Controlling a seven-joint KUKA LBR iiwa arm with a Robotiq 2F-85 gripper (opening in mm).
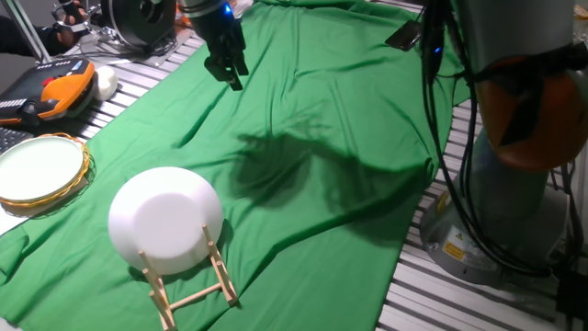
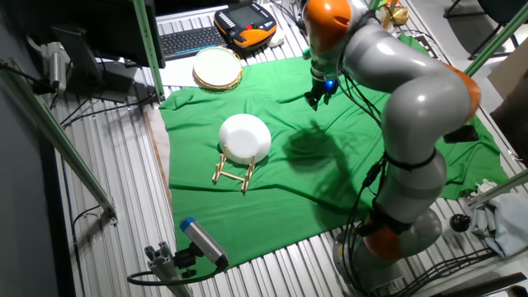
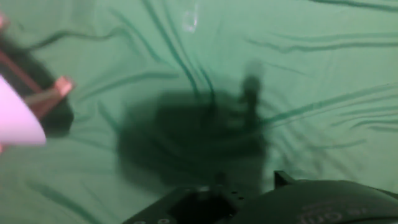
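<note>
A white plate point(image 1: 165, 216) leans in a light wooden rack point(image 1: 195, 296) on the green cloth. Exterior view 2 also shows the plate point(image 2: 245, 138) in the rack point(image 2: 234, 176). My gripper point(image 1: 239, 79) hangs over the cloth, well away from both, and its fingers look apart in exterior view 2, where the gripper point(image 2: 320, 105) holds nothing that I can see. The blurred wrist view catches only an edge of the plate point(image 3: 17, 118) and part of the rack point(image 3: 53, 94) at its left; the fingertips are unclear there.
A round woven-rimmed basket point(image 1: 41, 170) with a pale inside stands by the cloth's edge. Behind it lies an orange-and-black control pendant point(image 1: 50, 89). A dark flat object point(image 1: 404, 35) rests at the cloth's far side. Mid-cloth is bare apart from folds and shadow.
</note>
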